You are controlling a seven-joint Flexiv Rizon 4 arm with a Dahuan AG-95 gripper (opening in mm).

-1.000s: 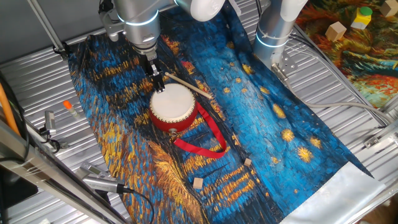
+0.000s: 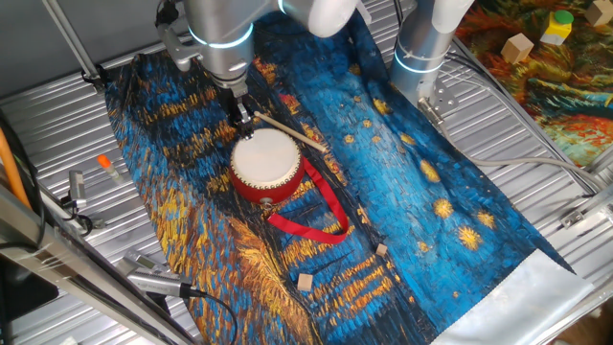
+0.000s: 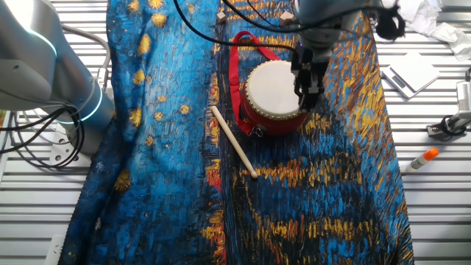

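A red drum [image 2: 266,166] with a pale round head stands on the painted cloth, head up. Its red strap [image 2: 316,233] loops out onto the cloth beside it. One wooden drumstick [image 3: 234,142] lies on the cloth, apart from the drum. My gripper [image 2: 247,133] points down at the rim of the drum head, on the side away from the strap's loop. In the second exterior view, the dark gripper [image 3: 309,101] overlaps the drum's edge; whether it touches is unclear. Nothing shows held, and the gap between its fingers is too small to judge.
Two small wooden blocks, one near [image 2: 305,282] and the other farther right [image 2: 381,249], lie beyond the strap. An orange-capped marker [image 2: 109,166] rests off the cloth. My grey arm column [image 2: 421,57] stands beside the cloth. The blue starry side of the cloth is clear.
My wrist has tilted and turned slightly, and the gripper's tips have shifted a little right and up in the first exterior view. Drum, strap and drumstick have stayed put.
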